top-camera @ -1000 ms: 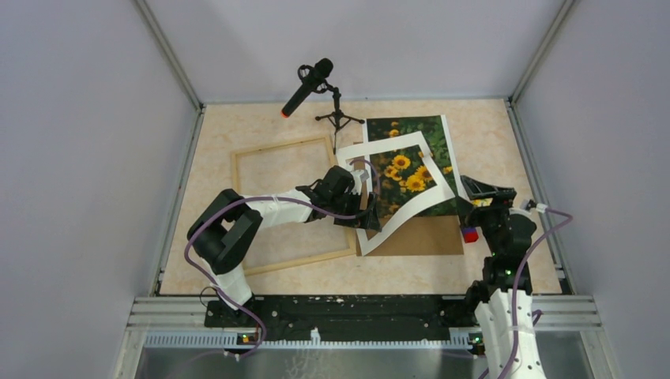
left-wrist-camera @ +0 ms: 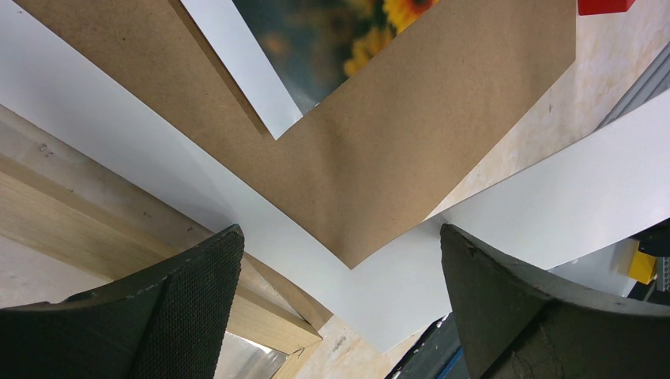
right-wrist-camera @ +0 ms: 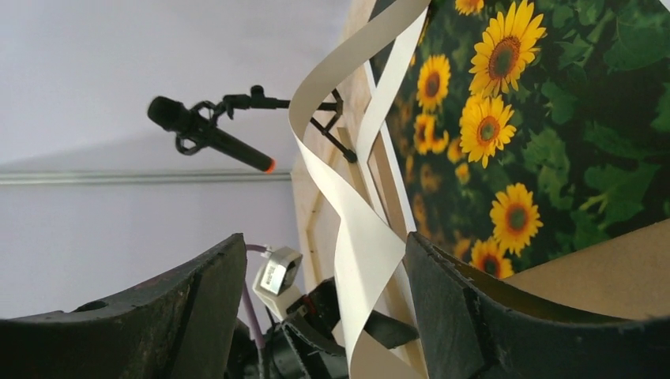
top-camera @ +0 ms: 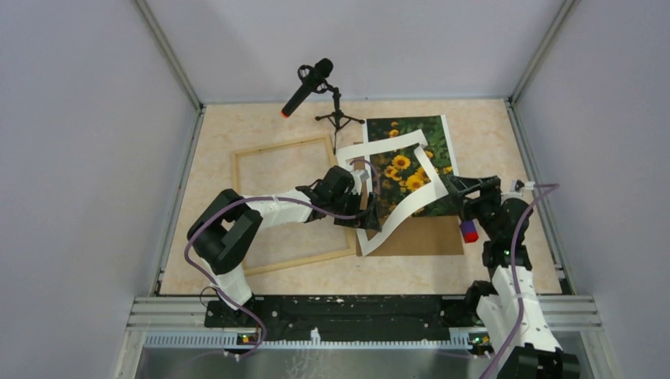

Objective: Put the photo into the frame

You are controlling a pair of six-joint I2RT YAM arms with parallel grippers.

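Note:
The sunflower photo (top-camera: 438,130) lies on the brown backing board (top-camera: 430,238), partly past its far edge. Over both is the thin white mat (top-camera: 387,229), its right part lifted, bent and twisted. At the mat's left side, my left gripper (top-camera: 373,215) is low and open; in the left wrist view the mat (left-wrist-camera: 276,229) passes below and between its fingertips. My right gripper (top-camera: 453,188) stands open above the photo's right edge. In the right wrist view the curling mat strip (right-wrist-camera: 359,225) appears between its spread fingers, unclamped. The left arm covers part of the wooden frame (top-camera: 296,263).
A black microphone on a small tripod (top-camera: 337,110) stands behind the board. A red and blue block (top-camera: 469,231) sits beside the board, close to the right arm. The table's far right corner (top-camera: 486,126) is bare.
My right gripper has moved left and slightly away from the table's front. The mat's right side has shifted left and buckled more. The left arm looks unmoved.

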